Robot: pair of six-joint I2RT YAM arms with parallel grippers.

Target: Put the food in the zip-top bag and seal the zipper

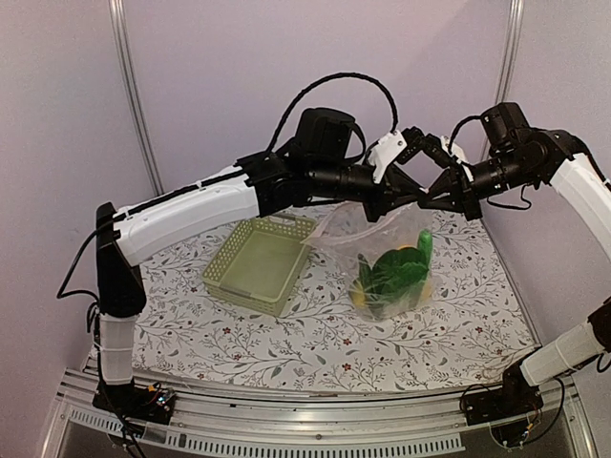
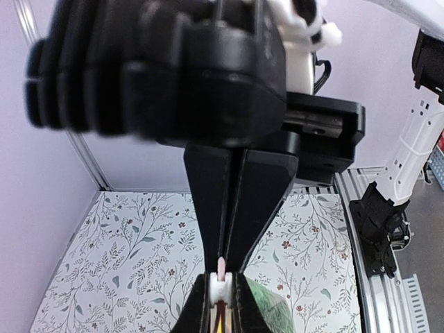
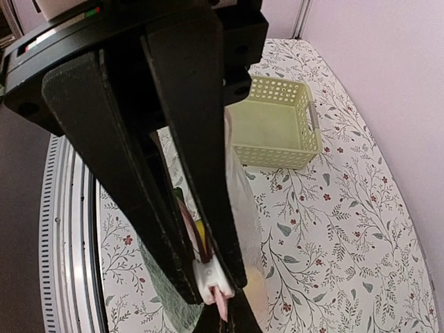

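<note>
The clear zip top bag stands in the top view with food inside: a green leafy piece, a green long piece and something yellow. At the right end of its pinkish zip strip sits a white slider. My left gripper is shut on that slider, one finger on each side. Just beyond the slider, my right gripper is shut on the strip's end, its fingers together in the left wrist view. From above, the arms partly cover the bag's top.
A pale green basket, empty, stands left of the bag under the left arm. The patterned table is bare in front of the bag and to its right. Both grippers almost touch above the bag.
</note>
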